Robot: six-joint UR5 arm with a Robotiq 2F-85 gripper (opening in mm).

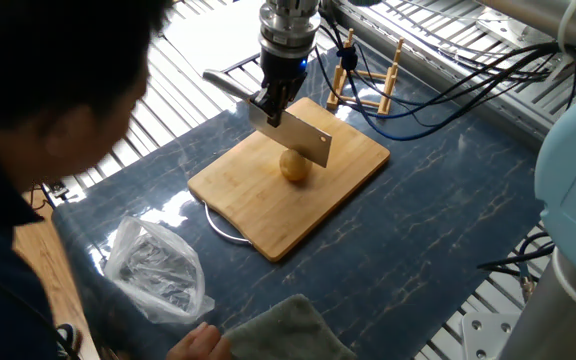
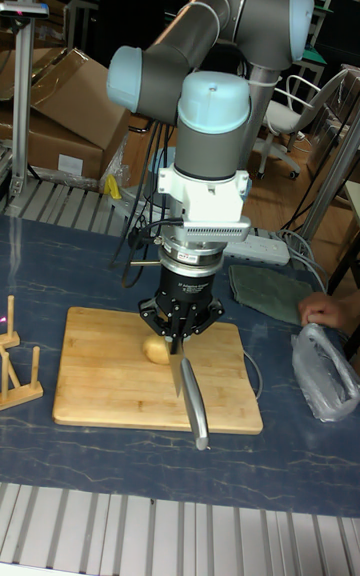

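My gripper is shut on a cleaver, gripping it near where the blade meets the handle. In exterior view 1 the metal handle points to the back left and the blade slants toward the right. A round yellow-brown potato rests on the wooden cutting board, close beside the blade. From exterior view 3 the cleaver is nearly edge-on, its handle toward the camera, and the potato lies just left of it. Whether the blade touches the potato or the board cannot be told.
A wooden rack stands behind the board. A clear plastic bag and a grey-green cloth lie toward the front. A person leans in at the left, with a hand near the cloth. The table's right side is clear.
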